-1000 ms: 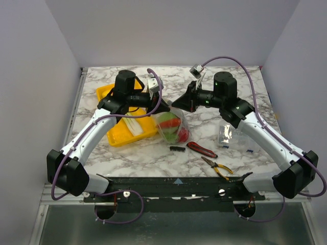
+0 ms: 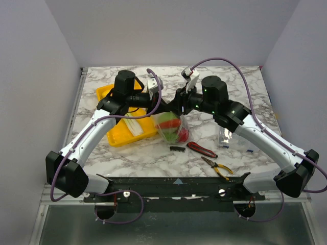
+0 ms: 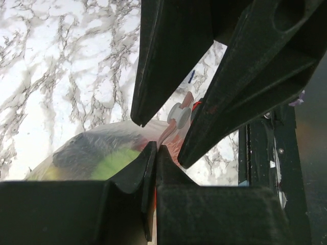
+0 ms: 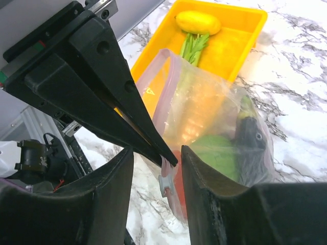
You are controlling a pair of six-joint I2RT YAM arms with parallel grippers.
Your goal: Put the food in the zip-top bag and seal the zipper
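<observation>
The clear zip top bag stands at the table's middle with green, red and dark food inside, seen through its plastic. In the right wrist view its pinkish zipper rim gapes at the far part. My left gripper is shut on this thin rim, which runs out from between its fingertips. Just past them sits the whitish zipper slider, also visible as a small grey piece. My right gripper is open, one finger on either side of the rim near the slider; whether they touch it I cannot tell.
Left of the bag, a yellow tray holds a yellow vegetable and green stalks. In front lie a black comb-like piece, a red-handled tool and yellow pliers. Clear plastic lies at the right.
My right gripper has come left from beside the bag to the left gripper's tip, its wrist turning. My left gripper has stayed nearly in place at the rim.
</observation>
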